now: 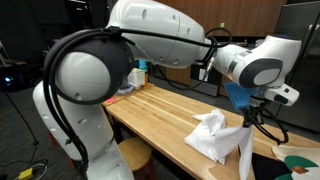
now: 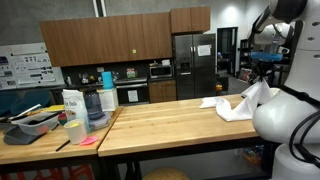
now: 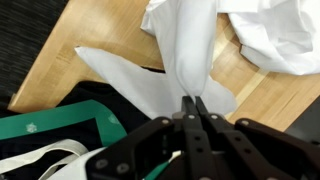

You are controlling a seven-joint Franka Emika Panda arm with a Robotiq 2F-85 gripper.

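Note:
A white cloth point(image 1: 210, 136) lies crumpled near the table's right side, and one part of it is lifted to my gripper point(image 1: 247, 121). In the wrist view the fingertips of the gripper are together on a gathered fold of the cloth point(image 3: 186, 45). From that fold a flap spreads down over the wooden table and onto a dark fabric. More of the same cloth rests flat at the upper right of the wrist view. The second exterior view shows the white cloth point(image 2: 237, 108) at the table's right end, partly hidden behind my arm.
Beside the cloth are a dark fabric point(image 3: 80, 98) and a green-edged item point(image 3: 50, 122). A stool point(image 1: 136, 153) stands by the table. Containers, a blue pitcher point(image 2: 93, 104) among them, sit at the far end. The table's middle point(image 2: 160, 124) is bare.

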